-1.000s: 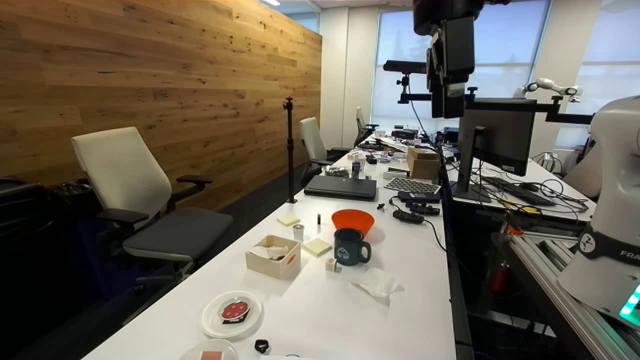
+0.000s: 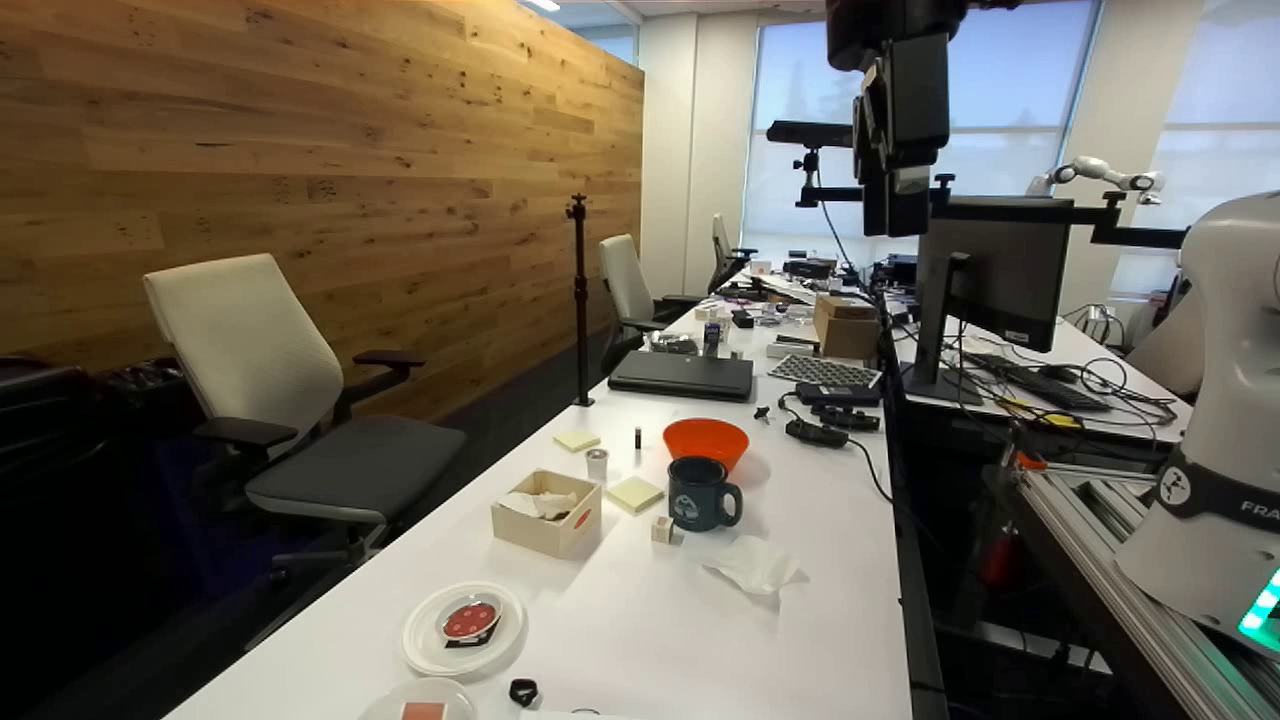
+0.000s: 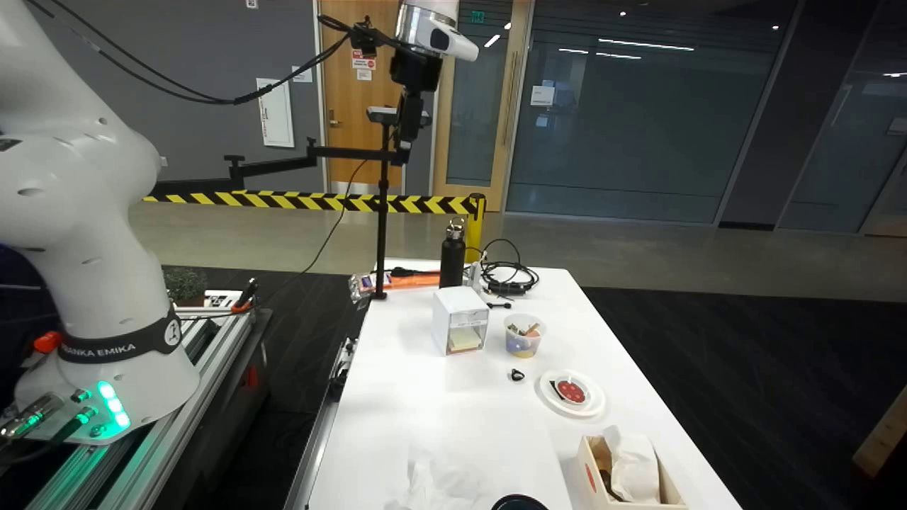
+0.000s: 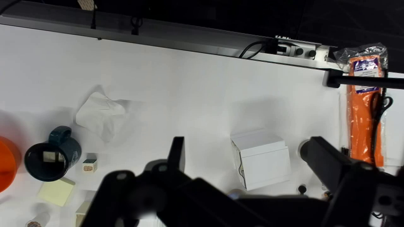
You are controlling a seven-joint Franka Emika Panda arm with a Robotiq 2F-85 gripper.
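High above the white table (image 2: 828,624), my gripper stands open, its black fingers (image 4: 176,153) wide apart in the wrist view. Nothing is held between them; a white box (image 4: 265,166) shows far below in the gap. In exterior view 1 the gripper (image 2: 897,222) hangs at the top. A crumpled white tissue (image 2: 756,564) lies on the table near a dark teal mug (image 2: 698,498), with a small cube (image 2: 662,529) beside the mug. An orange bowl (image 2: 708,442) sits behind the mug, and a pale wooden box (image 2: 547,534) holds white paper.
Yellow note pads (image 2: 633,493) lie near the wooden box. A white plate (image 3: 576,411) carries a red-patterned item. A cup (image 3: 523,340), a black bottle (image 3: 452,259) and a black stand (image 3: 382,229) occupy the far end. The table between tissue and white box is clear.
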